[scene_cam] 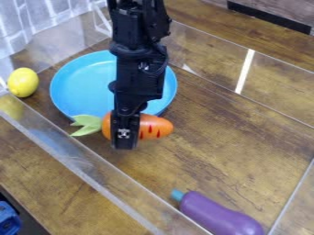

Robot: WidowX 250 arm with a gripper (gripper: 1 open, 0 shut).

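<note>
My black gripper [124, 124] comes down from the top centre, shut on an orange toy carrot [153, 128] with a green leafy top that points left. The carrot is held low, at the near edge of a blue plate [79, 85], which is partly hidden behind the arm.
A yellow lemon [22, 82] lies left of the plate, and a purple eggplant [216, 211] at the front right. Clear plastic walls border the wooden floor, which is bare to the right. A blue object [7, 218] shows at the lower left edge.
</note>
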